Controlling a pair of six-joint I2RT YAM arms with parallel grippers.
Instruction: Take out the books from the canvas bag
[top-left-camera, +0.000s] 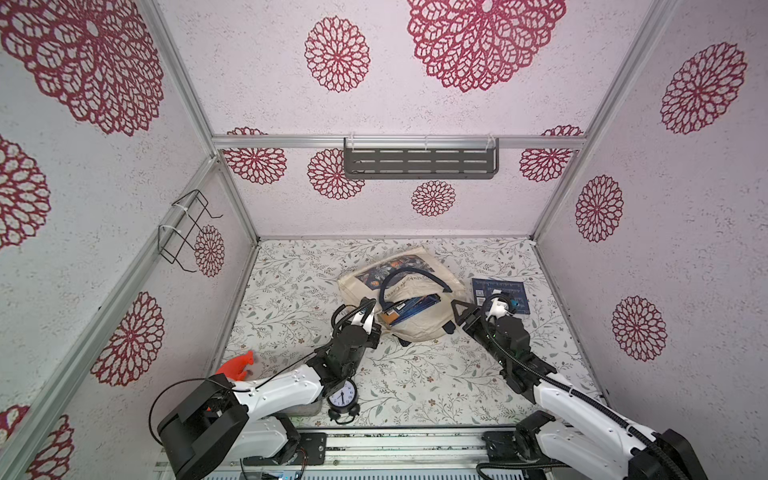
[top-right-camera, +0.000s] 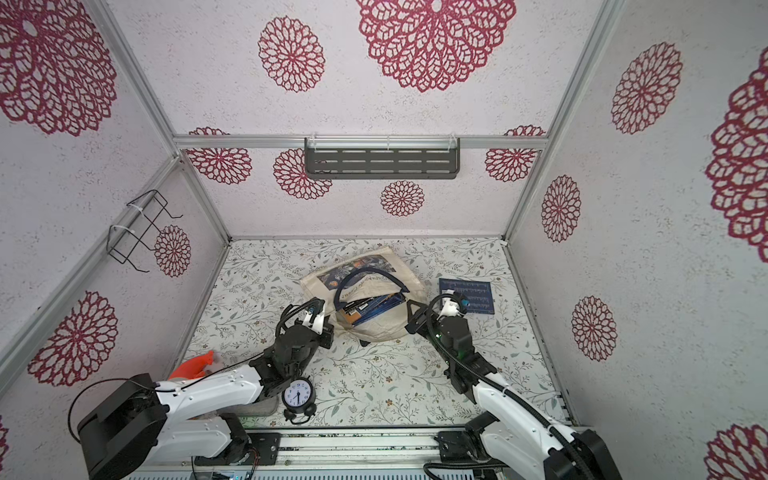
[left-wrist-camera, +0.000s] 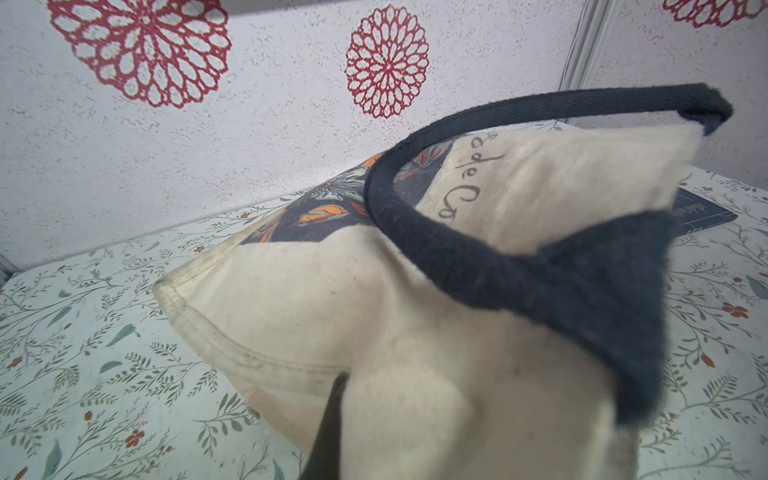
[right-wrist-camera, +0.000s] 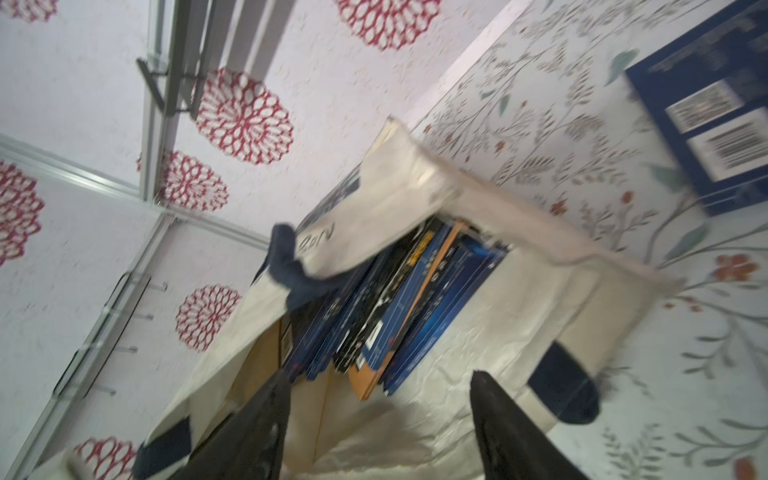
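The cream canvas bag (top-left-camera: 436, 324) with navy handles (left-wrist-camera: 448, 256) lies open on the table, several books (right-wrist-camera: 416, 296) stacked inside. A navy book (top-right-camera: 472, 296) lies outside it to the right. My left gripper (top-left-camera: 366, 310) is at the bag's left edge; in the left wrist view a dark finger rises against the canvas, and it looks shut, with anything thin between hard to see. My right gripper faces the bag's mouth, open, fingers apart, the books beyond it.
A clock (top-right-camera: 297, 393) and an orange object (top-left-camera: 236, 366) sit at the front left. A grey shelf (top-left-camera: 420, 164) hangs on the back wall. The front middle of the table is clear.
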